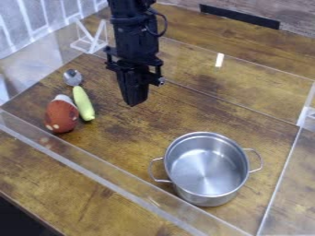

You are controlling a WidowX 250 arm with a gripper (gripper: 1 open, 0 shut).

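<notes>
My gripper (131, 78) hangs in the upper middle of the camera view, dark, above the wooden table (143, 175), with its fingers pointing down; whether they are open or shut is hard to tell. Below and left of it lie a pale green elongated object (83, 103) and a red-brown round object (62, 116), side by side and apart from the gripper. A steel pot (205, 168) with two handles stands at the lower right.
A small silver object (73, 76) lies at the left, behind the green one. Clear barriers edge the table. The middle and upper right of the table are free.
</notes>
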